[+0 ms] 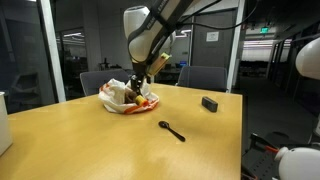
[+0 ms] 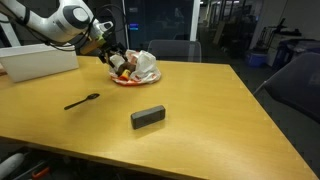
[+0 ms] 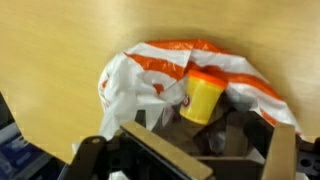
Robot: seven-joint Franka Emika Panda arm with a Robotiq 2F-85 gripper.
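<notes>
A white and orange plastic bag [image 1: 115,97] lies crumpled and open at the far part of the table. Inside it, the wrist view shows a yellow-orange container [image 3: 202,97] with a red-orange end, beside dark items that I cannot make out. My gripper is open above the bag, its tan fingers [image 3: 165,150] apart and nothing seen held between them. In the second exterior view, the gripper [image 2: 109,53] hangs close to the left side of the bag [image 2: 145,69].
A dark spoon-like utensil [image 1: 172,130] lies on the table in front of the bag. A dark grey block [image 2: 148,117] sits to one side. A white box [image 2: 40,62] stands at the table's edge. Much of the wooden tabletop [image 2: 215,115] is bare.
</notes>
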